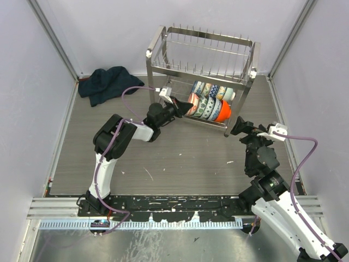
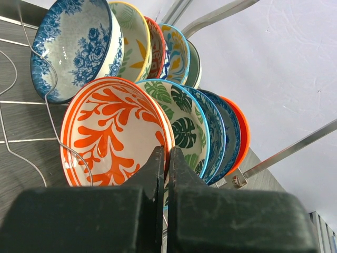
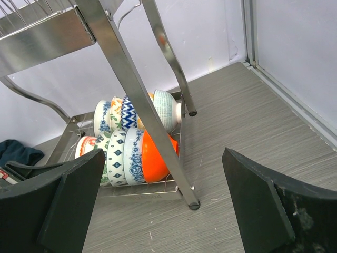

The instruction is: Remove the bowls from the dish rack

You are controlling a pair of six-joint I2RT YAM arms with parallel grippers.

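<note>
An orange-patterned white bowl (image 2: 108,132) leans at the left end of the front row in the dish rack's lower tier. My left gripper is shut on its rim, one finger inside the bowl and one outside. Directly to the right of it stands a green leaf-patterned bowl (image 2: 184,121), then blue bowls and an orange bowl (image 1: 223,111) at the right end. A second row of bowls, with a blue floral bowl (image 2: 71,50) at its left end, sits farther back. Right of the rack, my right gripper stands open and empty.
The rack's empty upper tier (image 1: 210,38) overhangs the bowls, and its metal legs (image 3: 142,100) frame the right side. A dark cloth (image 1: 106,84) lies at the back left. The grey floor (image 1: 180,164) in front of the rack is clear.
</note>
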